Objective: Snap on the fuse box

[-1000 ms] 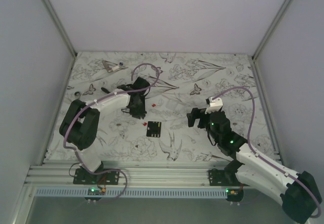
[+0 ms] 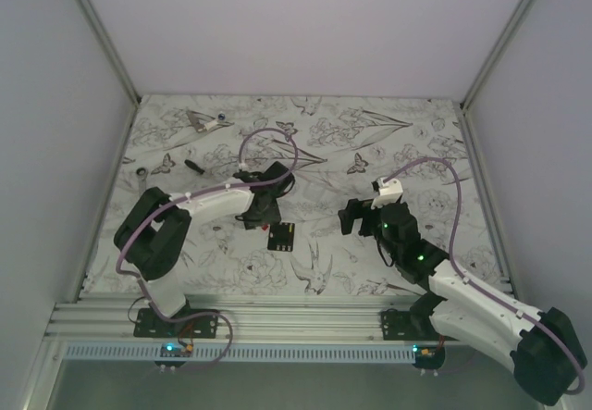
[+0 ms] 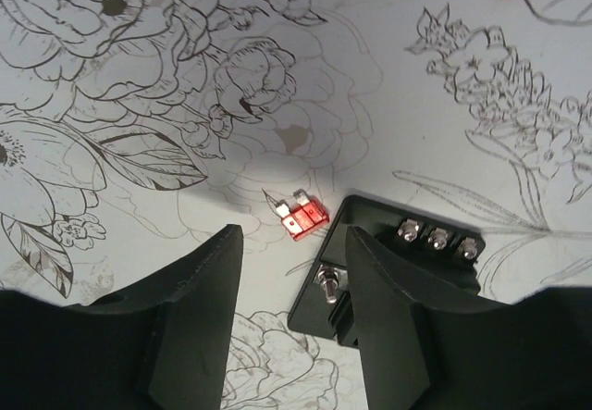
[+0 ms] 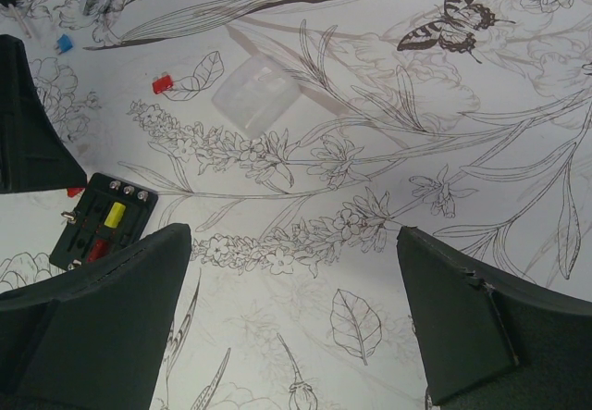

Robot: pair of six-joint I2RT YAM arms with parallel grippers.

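A small red fuse box piece with two pale tabs lies on the floral mat beside a black base (image 2: 281, 237), which carries metal posts and, in the right wrist view, yellow and red parts. My left gripper hangs over the red piece, its fingers apart on either side of it from above, nothing seen held. My right gripper stands open over bare mat to the right of the base.
A second red piece (image 4: 162, 83), a blue piece (image 4: 64, 43) and a clear block (image 4: 255, 94) lie farther back. Tools lie at the back left. The mat's centre right is clear.
My left gripper has moved toward the front of the table, coming over the red piece beside the base. The right arm has stayed almost still.
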